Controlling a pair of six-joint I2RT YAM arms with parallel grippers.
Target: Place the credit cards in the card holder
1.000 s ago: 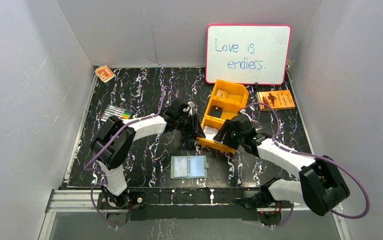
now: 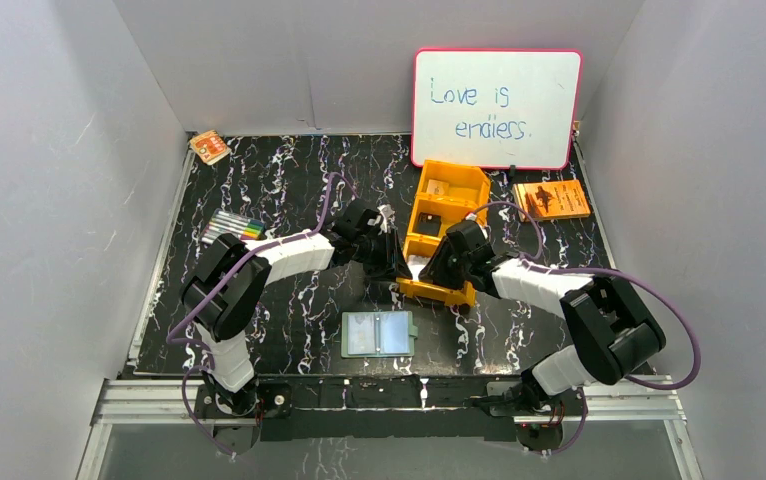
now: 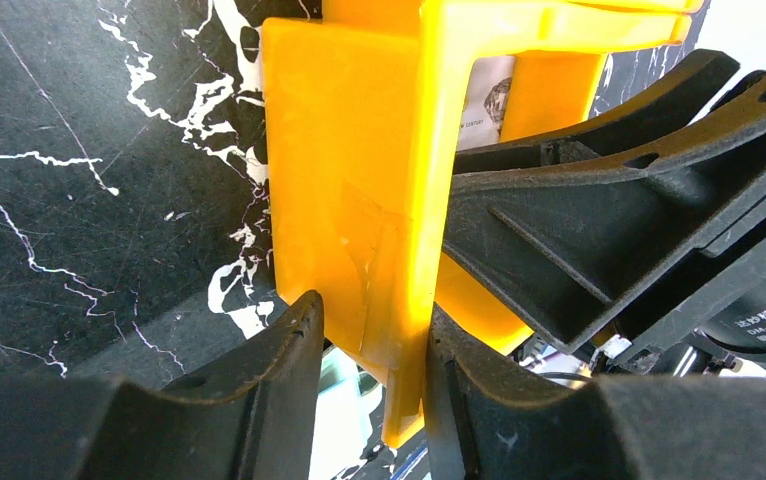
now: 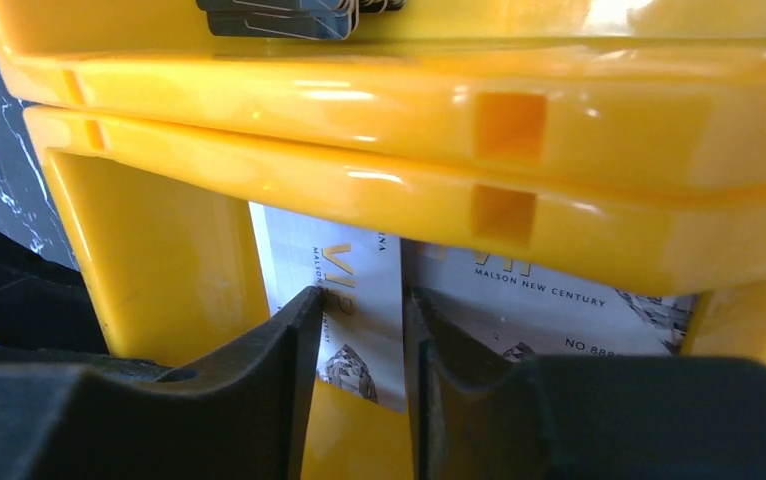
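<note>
Silver-grey cards, one upright card (image 4: pixel 364 300) and one sideways card (image 4: pixel 559 300), lie in the lowest yellow bin in the right wrist view. My right gripper is over that bin, fingers part open; one finger overlaps the upright card, the other is near its right edge. At the bin's left side, my left gripper has its fingers on either side of the yellow wall, with a gap visible beside the rim. The pale green card holder (image 2: pixel 378 334) lies unfolded in front, its two clear pages facing up.
Above the lowest yellow bin (image 2: pixel 437 293) stand more stacked bins (image 2: pixel 455 180), one with a dark object (image 2: pixel 429 224) inside. A whiteboard (image 2: pixel 496 108) and an orange book (image 2: pixel 552 200) are behind. Pens (image 2: pixel 231 226) lie left. Both grippers are close together at the bin.
My right arm has swung left and its gripper has moved slightly within the bin area. The bins have shifted a little. My left arm looks unmoved.
</note>
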